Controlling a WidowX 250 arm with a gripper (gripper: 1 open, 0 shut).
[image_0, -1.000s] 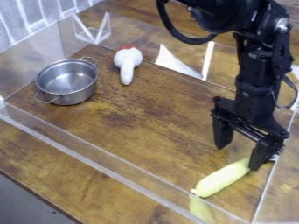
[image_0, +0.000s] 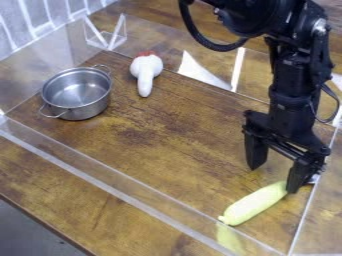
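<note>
My black gripper (image_0: 275, 168) is low over the right front of the wooden table, open, its fingers apart. A long pale yellow-green object (image_0: 254, 206), like a corn cob or squash, lies below it, its upper end by the right finger; whether they touch I cannot tell. A steel pot (image_0: 76, 94) with two handles sits at the left. A white object (image_0: 146, 72) with a red top, shaped like a mushroom or toy, lies behind it to the right.
Clear plastic walls border the work area at front, left and right. A white triangular piece (image_0: 201, 70) is at the back. The middle of the table is free.
</note>
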